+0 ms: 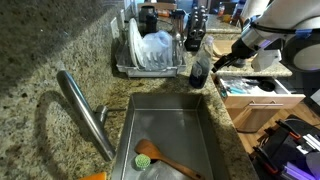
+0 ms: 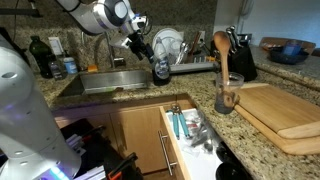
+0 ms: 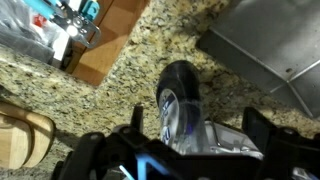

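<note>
A dark bottle [image 1: 200,69] with a pale upper part stands on the counter beside the sink. It also shows in exterior view 2 as a dark bottle [image 2: 161,69], just past my gripper [image 2: 142,38]. In the wrist view the bottle [image 3: 180,104] lies across the gap between my two black fingers, its black end pointing up the picture. The gripper is open, and a finger [image 3: 262,132] stands on the right, apart from the bottle. Exterior view 1 has the gripper [image 1: 221,58] just right of the bottle.
The sink [image 1: 175,108] holds a wooden spoon [image 1: 172,160] and a green scrubber [image 1: 148,149]. A dish rack [image 1: 155,50] with plates stands behind. An open drawer [image 2: 203,150] holds utensils. Near it are a clear cup [image 2: 229,91] and cutting boards [image 2: 280,106].
</note>
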